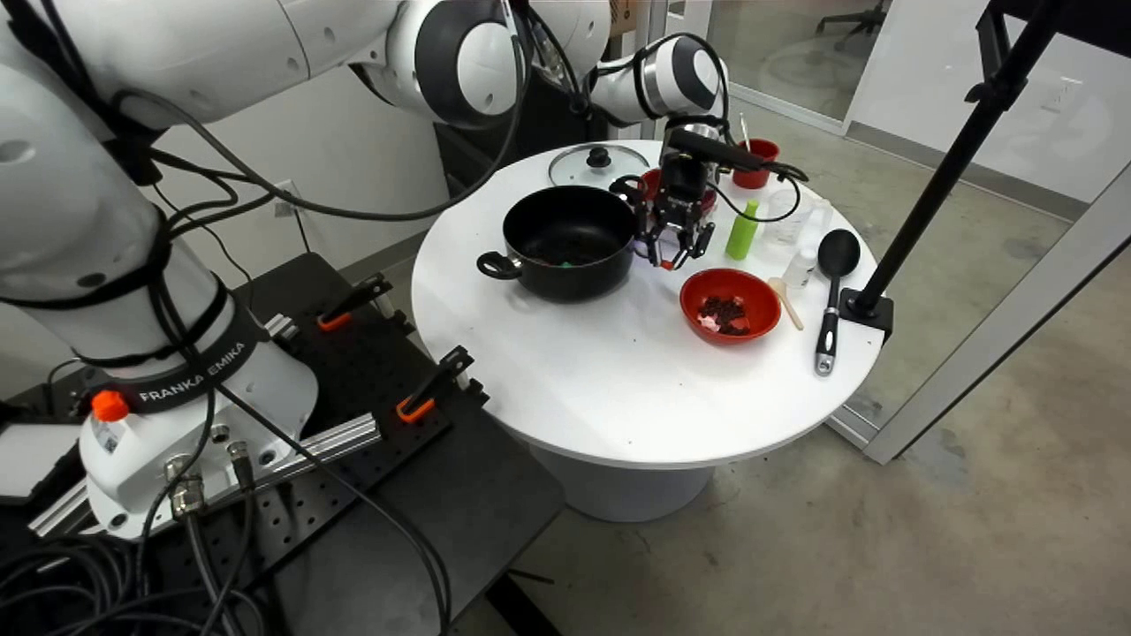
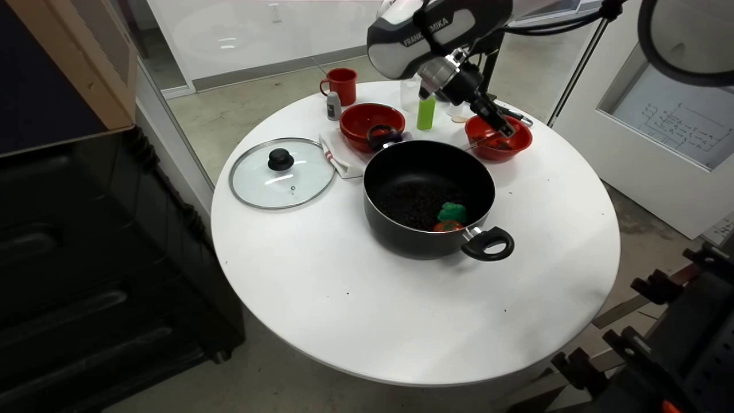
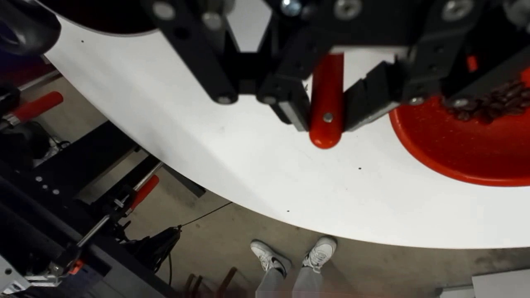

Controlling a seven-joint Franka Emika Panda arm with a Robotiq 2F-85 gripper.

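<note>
My gripper is shut on a red handle [image 3: 326, 131] with a metal rivet; its rounded end sticks out between the fingers. What tool it belongs to is mostly hidden, though exterior view 2 shows a thin blade-like part [image 2: 479, 143] reaching toward the pot. In exterior view 1 the gripper [image 1: 676, 249] hangs between the black pot [image 1: 569, 277] and the front red bowl [image 1: 777, 307]. Dark bean-like pieces [image 1: 723, 311] and some pink bits lie in that bowl. Inside the pot are a green piece [image 2: 452, 213], a red item [image 2: 448, 226] and dark pieces.
A glass lid [image 2: 254, 182] lies flat beside the pot. Behind stand another red bowl [image 2: 371, 118], a red mug [image 2: 342, 86], a green bottle [image 2: 426, 113] and a folded cloth [image 2: 342, 159]. At the right lies a black spoon [image 1: 838, 260]. The front tabletop [image 1: 594, 392] is clear.
</note>
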